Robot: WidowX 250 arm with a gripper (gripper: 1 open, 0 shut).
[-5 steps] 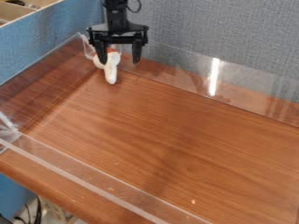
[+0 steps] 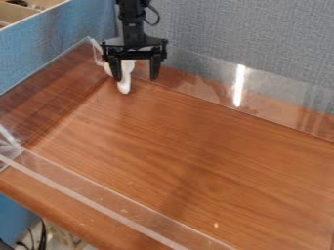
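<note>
My black gripper (image 2: 136, 66) hangs at the back left corner of the wooden tray, its two fingers apart and pointing down. A white elongated object (image 2: 124, 83) stands or lies just below and behind the left finger, partly hidden by it. I cannot tell whether the finger touches it. Nothing shows held between the fingers.
The wooden floor (image 2: 196, 156) is clear across the middle and right. Clear plastic walls line its edges, with grey-blue padded panels behind. Some cables (image 2: 39, 237) lie outside at the lower left.
The gripper has shifted slightly lower. The white object looks unmoved.
</note>
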